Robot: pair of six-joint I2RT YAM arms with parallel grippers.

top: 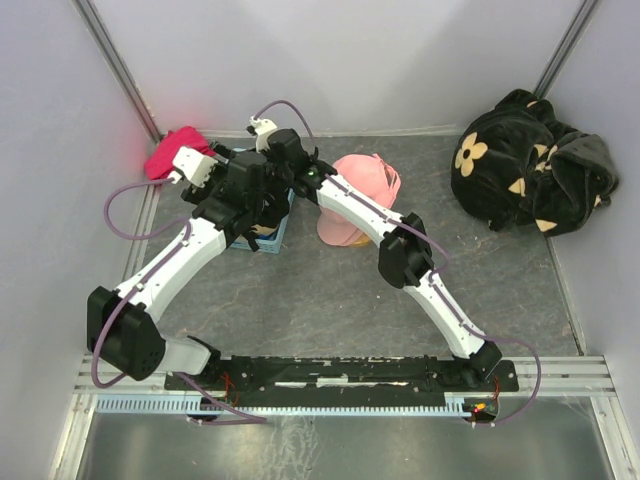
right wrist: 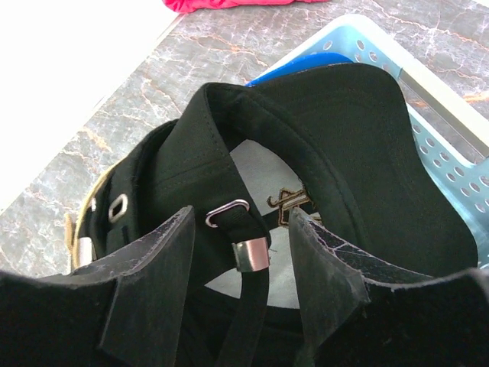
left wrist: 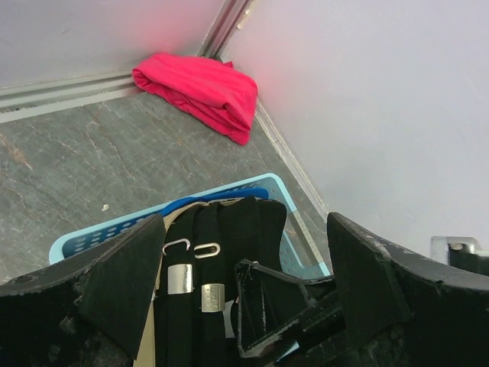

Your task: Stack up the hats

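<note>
Black caps [right wrist: 351, 153] with straps and metal buckles lie in a light blue basket [left wrist: 76, 241], a beige edge and a blue piece among them. My left gripper and my right gripper both hang over the basket, open, black cap fabric visible between and below their fingers. In the top view both wrists meet above the basket and hide much of it. To their right lies a stack of pink caps [top: 355, 190], with a tan one underneath.
A folded red cloth [top: 175, 150] lies at the back left. A large black flowered fabric bundle [top: 525, 165] sits at the back right. Walls surround the floor at the back and sides; the front middle is clear.
</note>
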